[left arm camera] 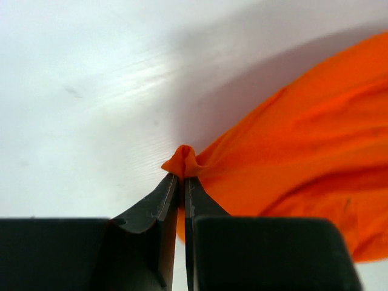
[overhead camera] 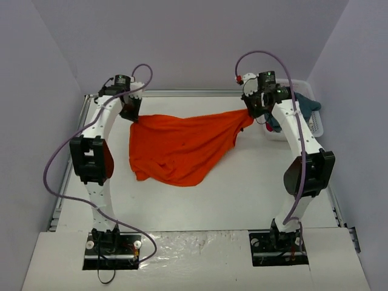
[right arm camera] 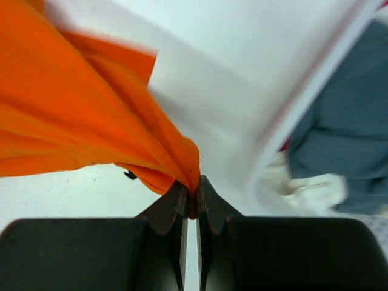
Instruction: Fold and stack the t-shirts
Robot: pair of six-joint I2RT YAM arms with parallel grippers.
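An orange t-shirt (overhead camera: pixel 176 148) is stretched between my two grippers, its far edge lifted and its near part trailing in folds on the white table. At its far left corner my left gripper (overhead camera: pixel 136 119) is shut on the cloth; a small tuft pokes out past the fingertips in the left wrist view. My right gripper (overhead camera: pixel 248 114) is shut on the far right corner, where the fabric gathers into a narrow bunch between the fingers in the right wrist view. A loose flap of the shirt (right arm camera: pixel 130 57) hangs beside that bunch.
Beyond the right gripper stands a white basket (overhead camera: pixel 317 124) holding dark teal cloth (overhead camera: pixel 308 105), partly hidden by the right arm. The front and right of the table (overhead camera: pixel 260 188) are bare. Walls close in both sides and the back.
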